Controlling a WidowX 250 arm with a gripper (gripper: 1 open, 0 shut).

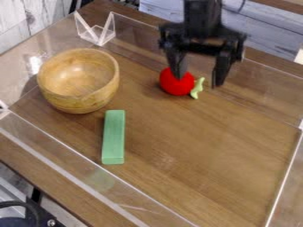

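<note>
My dark gripper [199, 66] hangs motion-blurred at the top centre, its two fingers apart on either side, open. Its left finger overlaps the red round object [176, 83] in the view, which has a small light-green piece beside it at its right; whether they touch I cannot tell. A wooden bowl [78, 80] sits at the left. A flat green block [113, 136] lies below and right of the bowl.
The wooden table [213, 160] has clear room at the right and front. A small clear plastic V-shaped piece [97, 30] stands at the back left. Clear edging runs along the table's sides.
</note>
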